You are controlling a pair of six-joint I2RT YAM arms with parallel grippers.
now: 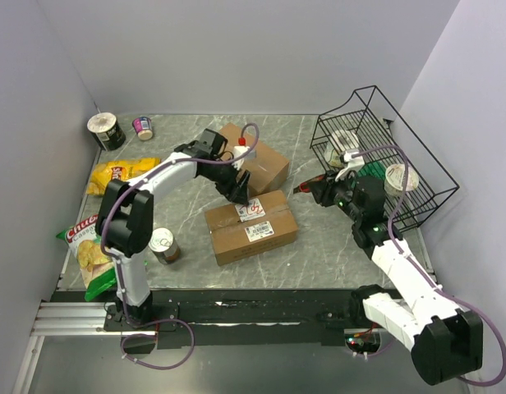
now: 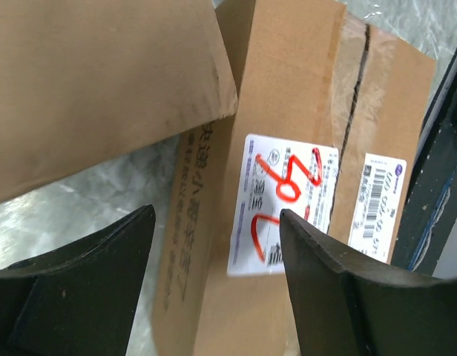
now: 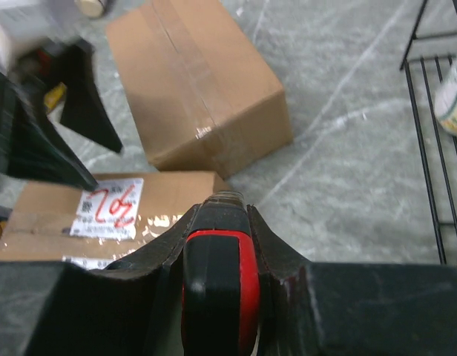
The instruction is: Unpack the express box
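The front cardboard box (image 1: 245,239) lies flat with a white label marked in red (image 2: 280,208); a second box (image 1: 261,152) rests behind it, touching it. My left gripper (image 1: 236,193) is open over the front box's labelled edge, its black fingers either side of the label in the left wrist view. My right gripper (image 1: 315,187) is off to the right near the rack, holding up a red-and-black tool (image 3: 243,282) between its fingers; whether it grips it firmly is unclear.
A wire rack (image 1: 376,123) with round tubs is at the right. Chip bags (image 1: 93,254), cans (image 1: 164,245) and tubs line the left. The counter between boxes and rack is clear.
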